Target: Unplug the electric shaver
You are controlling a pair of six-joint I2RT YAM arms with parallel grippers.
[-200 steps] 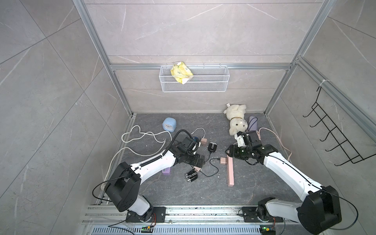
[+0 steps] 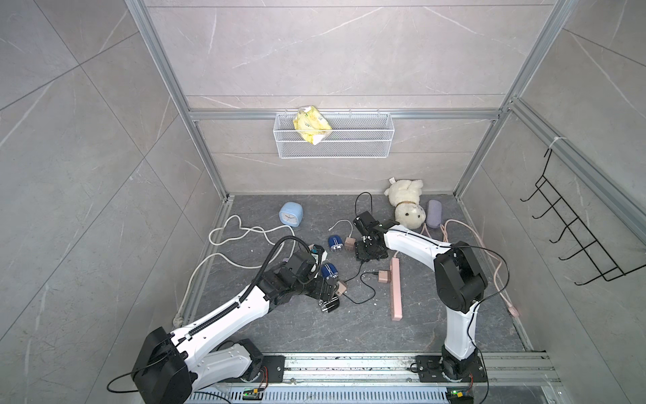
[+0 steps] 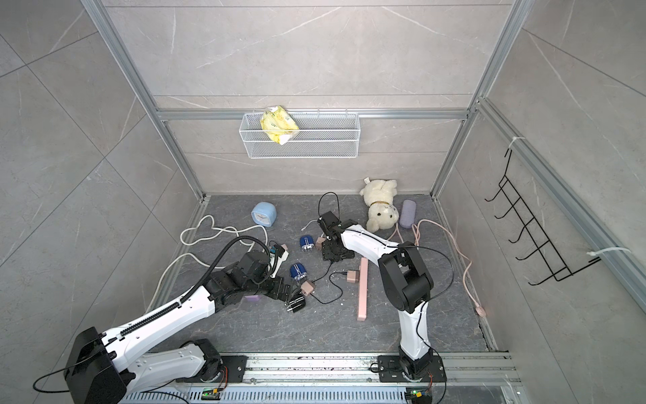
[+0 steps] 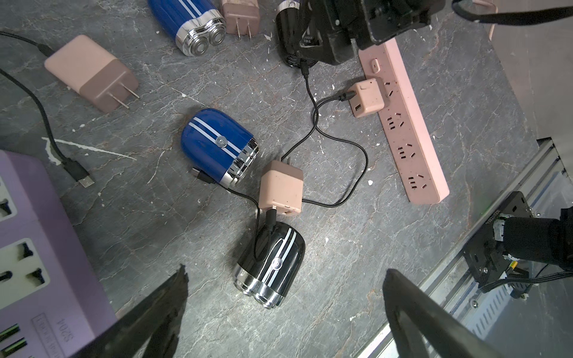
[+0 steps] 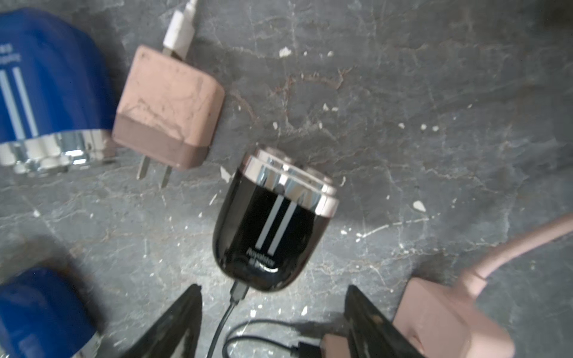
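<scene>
A black shaver with a thin cord plugged into its end lies below my open, empty right gripper. A second black shaver lies lower in the left wrist view, with a pink adapter beside it. My left gripper hangs open and empty over this area. Blue shavers and other adapters lie nearby. A pink power strip has an adapter at it.
A purple power strip lies at the left. A teddy bear and light-blue object lie at the back. Loose white and pink cables spread along both sides. Free floor is at the front.
My right arm has swung left and back to hover over the upper black shaver. My left arm has drawn slightly left.
</scene>
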